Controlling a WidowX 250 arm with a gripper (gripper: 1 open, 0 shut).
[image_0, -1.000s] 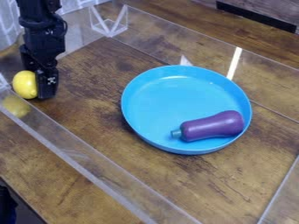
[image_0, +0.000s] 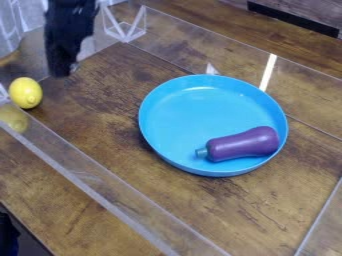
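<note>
My gripper (image_0: 64, 48) is a dark, motion-blurred shape at the upper left, raised above a yellow lemon (image_0: 26, 92) that lies by itself near the left clear wall. Whether its fingers are open or shut is too blurred to tell. A blue plate (image_0: 181, 105) sits right of centre with a purple eggplant (image_0: 242, 142) lying on it.
Clear plastic walls (image_0: 120, 200) border the wooden surface (image_0: 100, 125) on several sides. The wood between the lemon and the plate is bare.
My gripper has risen away from the lemon and is now blurred. The lemon stays at the left, slightly shifted. The plate and eggplant are unchanged.
</note>
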